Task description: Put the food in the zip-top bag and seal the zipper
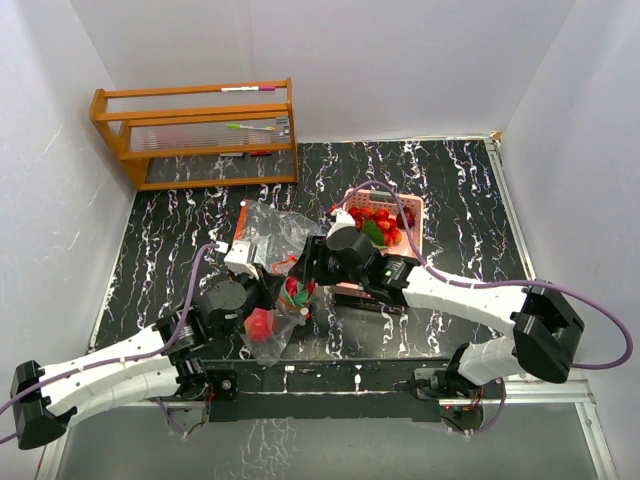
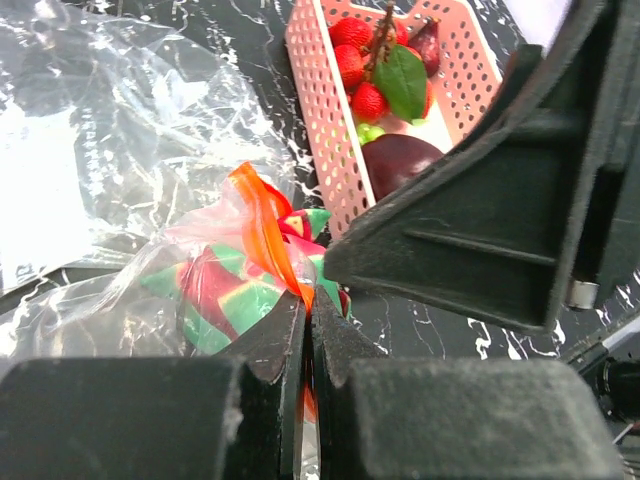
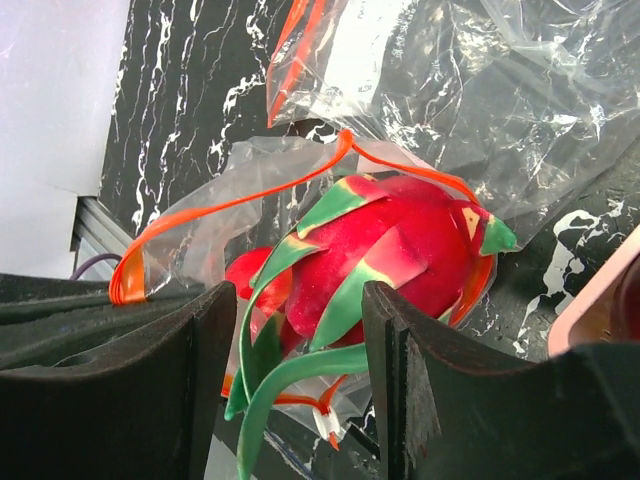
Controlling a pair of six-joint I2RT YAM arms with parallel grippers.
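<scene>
A zip bag with orange zipper holds a red and green dragon fruit and a smaller red item. My left gripper is shut on the bag's orange-edged rim; in the top view it sits at the bag's left. My right gripper is at the bag's right, part open over the dragon fruit's green tips, with nothing clearly held. A second clear bag lies flat behind.
A pink basket with strawberries, leaf and dark produce stands right of the bags. A wooden rack is at the back left.
</scene>
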